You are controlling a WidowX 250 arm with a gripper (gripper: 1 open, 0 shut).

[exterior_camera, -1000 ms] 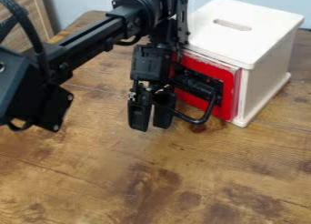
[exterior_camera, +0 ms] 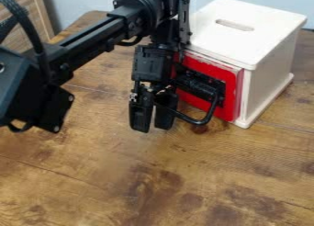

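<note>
A white box (exterior_camera: pixel 266 69) with a slot in its top stands at the upper right, a red door (exterior_camera: pixel 223 76) on its front with a black handle (exterior_camera: pixel 210 113). My black gripper (exterior_camera: pixel 152 114) hangs low in front of that door, just left of the handle, its two dark fingers pointing down. A small gap shows between the fingers, and nothing clear is held in it. Whether the handle touches the gripper cannot be told.
The wooden table (exterior_camera: pixel 147 184) is bare in the foreground and to the left. The arm reaches in from the upper left, and a pale wall stands behind.
</note>
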